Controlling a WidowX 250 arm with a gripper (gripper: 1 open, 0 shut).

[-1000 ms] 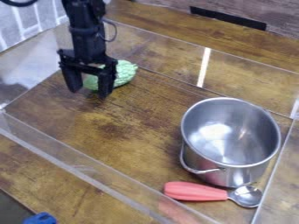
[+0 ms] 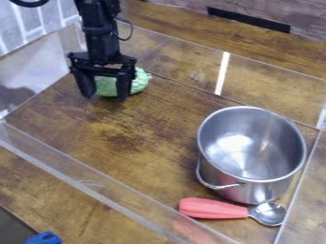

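My black gripper [image 2: 105, 82] is low at the upper left of the camera view, over a pale green, ridged object [image 2: 132, 80] that looks like a bitter melon. The fingers straddle or overlap part of it and hide some of it; whether they touch it is unclear, as is how far apart they are.
A steel pot [image 2: 250, 148] stands at the right, with a spoon [image 2: 268, 213] with a pink handle in front of it. A blue object [image 2: 44, 237] is at the bottom-left corner. Clear plastic walls edge the wooden surface [image 2: 121, 143], whose middle is clear.
My gripper has shifted slightly to the right and its fingers have changed position around the green object. The green object has turned slightly, and the other things look unmoved.
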